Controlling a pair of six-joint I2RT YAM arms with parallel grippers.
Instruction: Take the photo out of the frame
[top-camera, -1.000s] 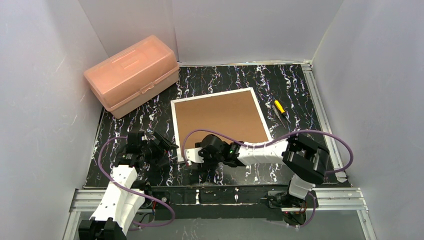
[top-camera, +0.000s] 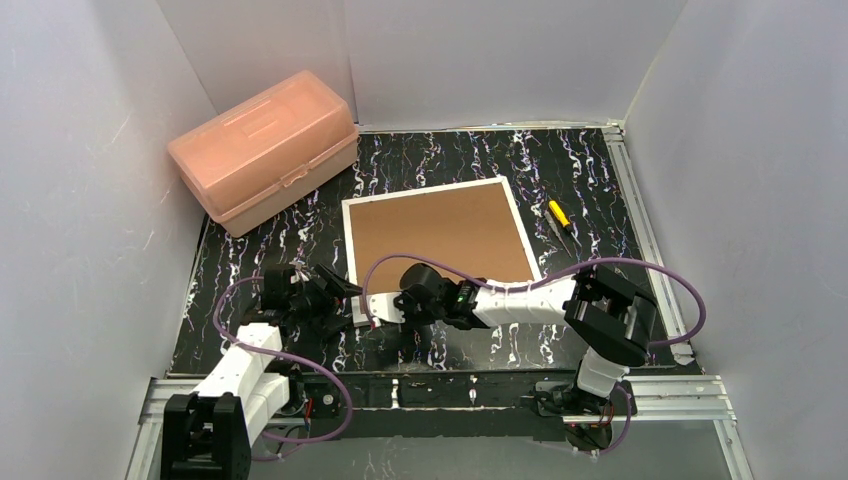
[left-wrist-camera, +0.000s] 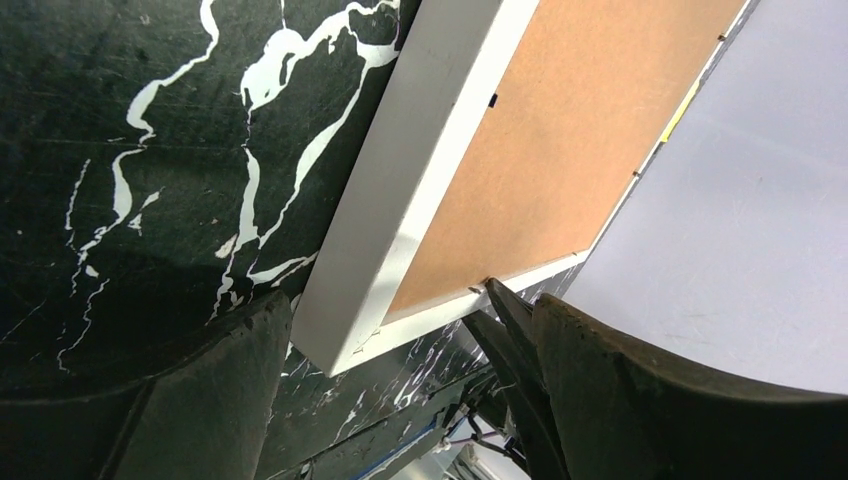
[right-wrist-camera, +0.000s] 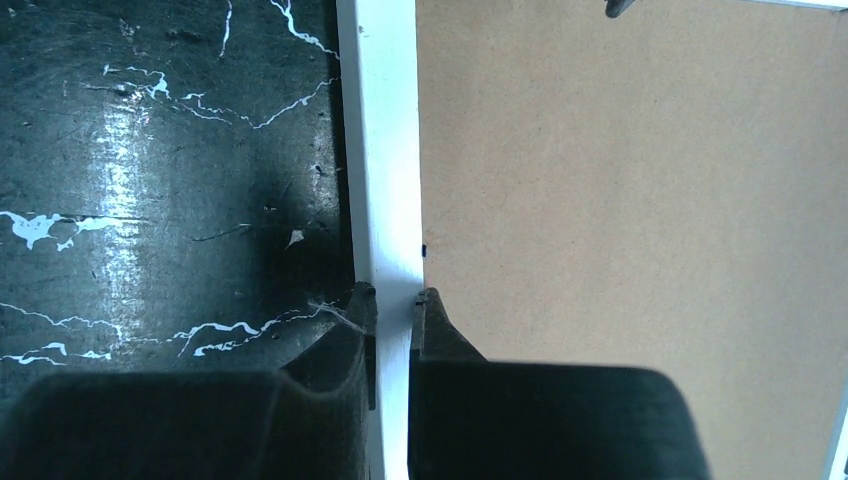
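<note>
The white photo frame (top-camera: 517, 225) lies on the black marbled surface with its brown backing board (top-camera: 440, 230) facing up, small dark tabs along the inner edge. My left gripper stands open at the frame's near left corner, the white side bar (left-wrist-camera: 430, 150) ahead between its fingers. My right gripper is shut on the frame's white bar, seen vertical in the right wrist view. In the top view the right arm (top-camera: 520, 305) lies across the frame's near edge and hides it.
A pink storage box (top-camera: 260, 150) stands at the back left. A yellow-handled screwdriver (top-camera: 560, 212) and a thin metal tool (top-camera: 552, 224) lie right of the frame. Walls enclose the surface on three sides; the back middle strip is clear.
My left arm has shifted rightward, toward the frame's near left corner. My right arm and the frame show only very slight movement.
</note>
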